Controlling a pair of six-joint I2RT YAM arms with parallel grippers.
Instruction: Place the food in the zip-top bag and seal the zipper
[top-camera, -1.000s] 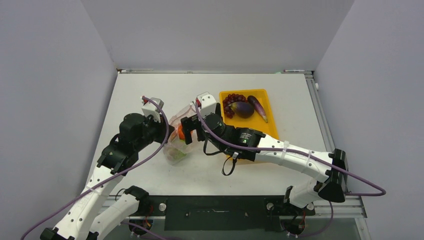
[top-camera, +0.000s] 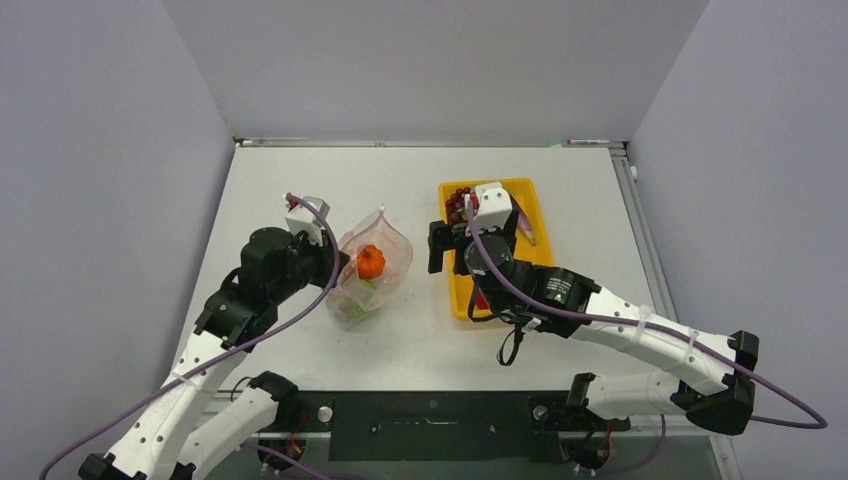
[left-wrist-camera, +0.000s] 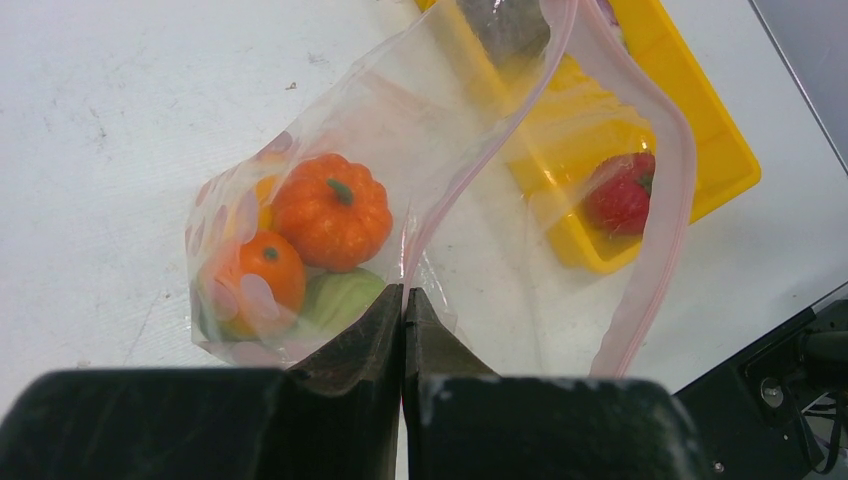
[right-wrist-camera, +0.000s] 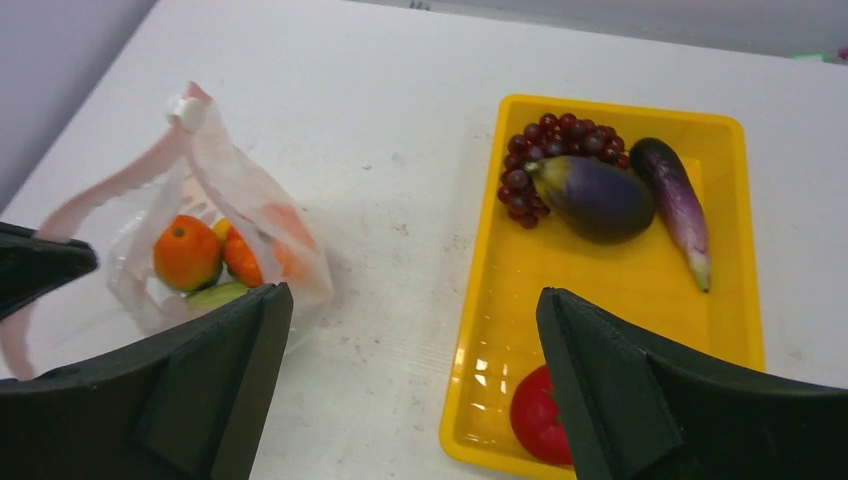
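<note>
The clear zip bag (left-wrist-camera: 450, 130) stands with its mouth gaping and its pink-edged rim held by my left gripper, which is shut on it. Inside lie an orange pumpkin (left-wrist-camera: 332, 212), an orange round fruit (left-wrist-camera: 268, 272) and a green vegetable (left-wrist-camera: 340, 300). A white slider (right-wrist-camera: 188, 112) sits at one end of the zipper. My right gripper is open and empty, over the left side of the yellow tray (right-wrist-camera: 480, 260). In the tray are grapes (right-wrist-camera: 520, 190), a round eggplant (right-wrist-camera: 595, 200), a long eggplant (right-wrist-camera: 672, 205) and a red vegetable (right-wrist-camera: 538, 415).
Bare white table (top-camera: 415, 350) separates the bag from the tray and runs along the front. Grey walls (top-camera: 760, 200) close in the sides and back. The right arm covers part of the tray in the top view.
My right gripper has moved right, from the bag's mouth to above the tray, staying open. The left gripper and bag have hardly moved; the pumpkin stays inside.
</note>
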